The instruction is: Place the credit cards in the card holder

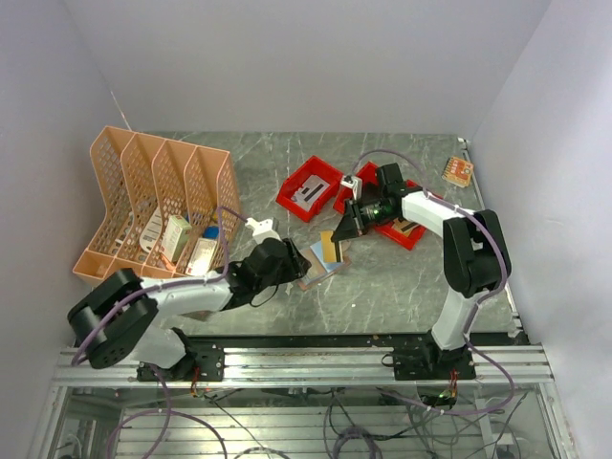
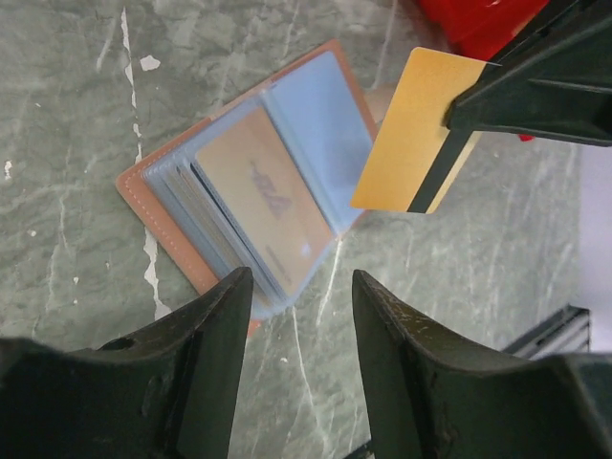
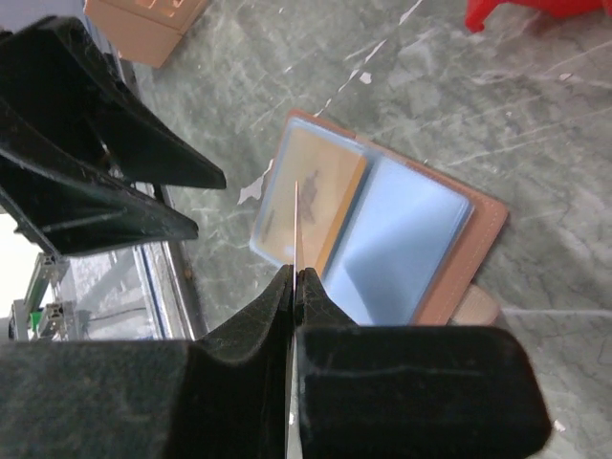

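Observation:
The card holder (image 2: pixel 260 196) lies unfolded on the table, brown at its border, with a pale blue side and clear sleeves over a tan layer. A tan card with a dark stripe (image 2: pixel 421 129) is pinched by my right gripper, which is shut on it. In the right wrist view the card (image 3: pixel 295 234) appears edge-on over the sleeves. My left gripper stands open beside the holder, nothing between its fingers. In the top view the card (image 1: pixel 331 247) hangs over the holder's right part.
Three red bins stand behind the holder; the left bin (image 1: pixel 309 188) contains pale cards, and the right bin (image 1: pixel 416 235) shows tan ones. A peach rack (image 1: pixel 105 258) with compartments fills the left side. Bare table lies to the right front.

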